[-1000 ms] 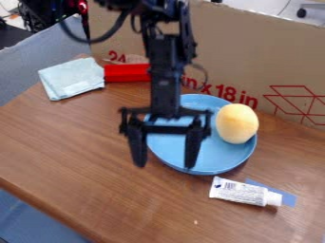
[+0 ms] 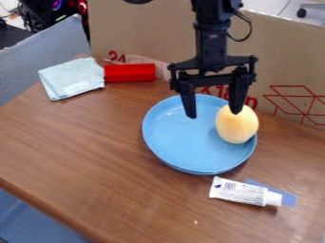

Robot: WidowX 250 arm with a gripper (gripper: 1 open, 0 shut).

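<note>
My black gripper (image 2: pixel 214 102) hangs over the back of a blue plate (image 2: pixel 184 142), its two fingers apart and pointing down, with nothing visible held between them. A round pale yellow object (image 2: pixel 238 124) rests on the right side of the plate, just to the right of and below my right finger.
A white tube (image 2: pixel 242 193) lies on a blue patch at the front right. A red object (image 2: pixel 129 72) and a light cloth (image 2: pixel 71 78) are at the back left. A cardboard panel (image 2: pixel 286 76) stands behind. The table's left and front middle are clear.
My gripper has moved up and back across the plate, away from the front, toward the yellow object. The objects on the table look unmoved.
</note>
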